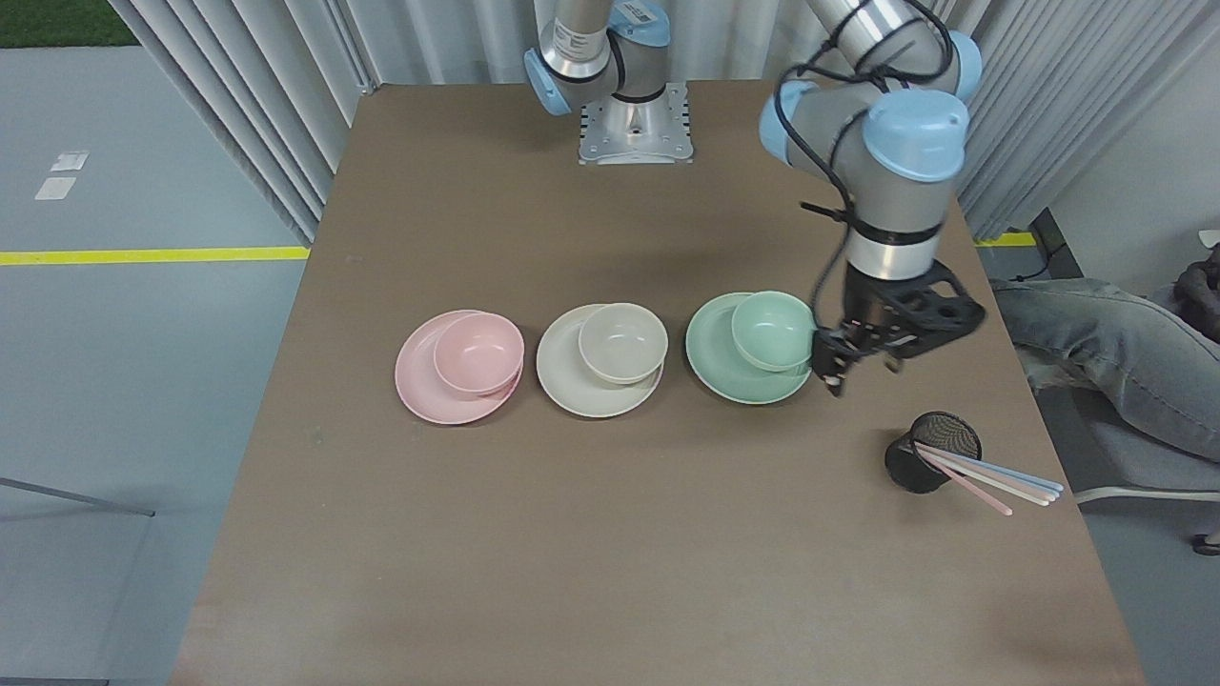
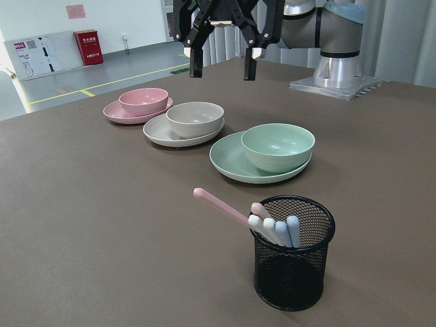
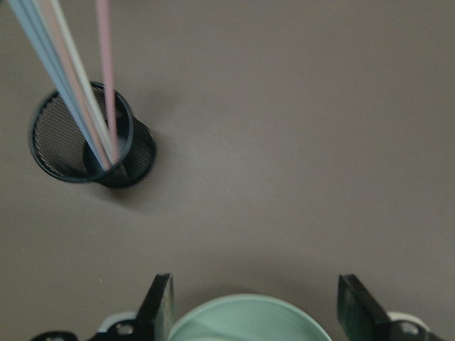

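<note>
My gripper (image 2: 223,58) hangs open above the table, just right of the green bowl (image 1: 773,326) on its green plate (image 1: 717,364); nothing shows between its fingers. In the wrist view its fingertips (image 3: 155,305) sit at the bottom edge, with part of the green tableware between them in view below. A black mesh cup (image 2: 288,272) near the table's right edge holds several pink, white and blue chopsticks (image 3: 107,78), leaning out over the rim.
A white bowl (image 1: 623,336) on a white plate and a pink bowl (image 1: 477,347) on a pink plate stand in a row to the left. My arm's base (image 1: 635,135) is at the back. The front of the table is clear. A seated person's leg is beside the right edge.
</note>
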